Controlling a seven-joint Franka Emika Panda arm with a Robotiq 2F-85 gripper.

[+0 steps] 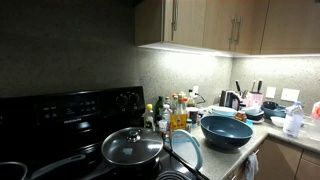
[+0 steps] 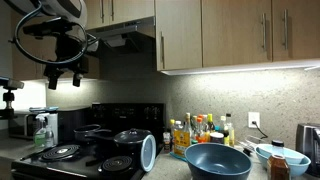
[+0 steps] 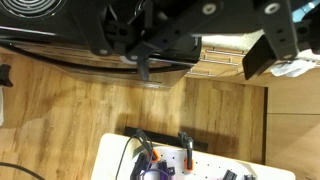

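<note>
My gripper hangs high above the stove's left side in exterior view 2, its fingers apart and nothing between them. In the wrist view, the open gripper faces down over the oven front and the wooden floor. On the black stove sits a lidded pan. A large blue bowl stands on the counter to its right. Between them a round lid or plate with a pale blue rim leans on edge. The arm is out of exterior view 1.
Several bottles crowd the counter by the wall. Another pan is on the stove. A light blue bowl and a toaster are farther right. Cabinets and a range hood hang overhead. A white board with tools is below.
</note>
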